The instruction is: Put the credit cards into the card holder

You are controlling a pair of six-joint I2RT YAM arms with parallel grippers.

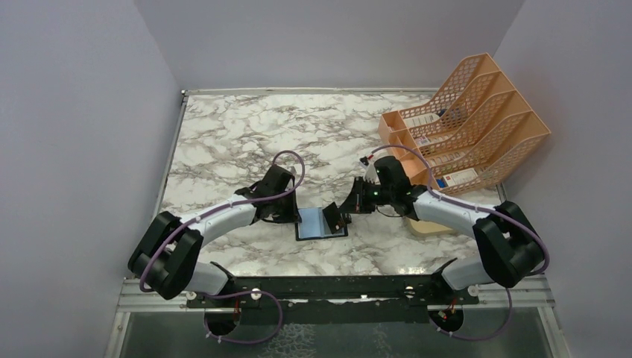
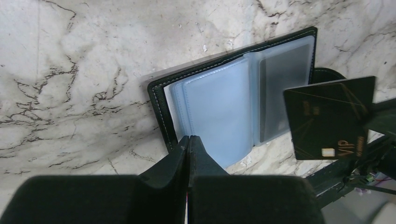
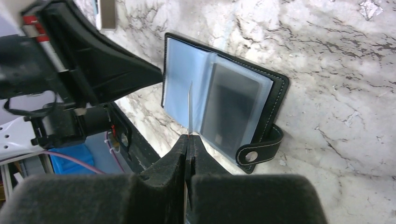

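An open card holder (image 1: 310,222) lies on the marble table, its dark cover framing clear bluish sleeves. A black card (image 2: 322,119) with gold "VIP" lettering hangs above the holder's right part. My right gripper (image 1: 352,209) is shut on this card by its edge; in the right wrist view the card (image 3: 190,109) shows edge-on, as a thin line rising from the fingertips. My left gripper is shut at the holder's left side, its tips over the sleeve's edge. Whether anything thin lies between the left fingers cannot be made out. The strap with its snap (image 3: 251,156) sticks out on the right.
An orange rack (image 1: 484,123) with several compartments stands at the back right, small items inside. A beige tray (image 1: 431,227) sits under the right arm, at its front side. The table's back and left are otherwise clear.
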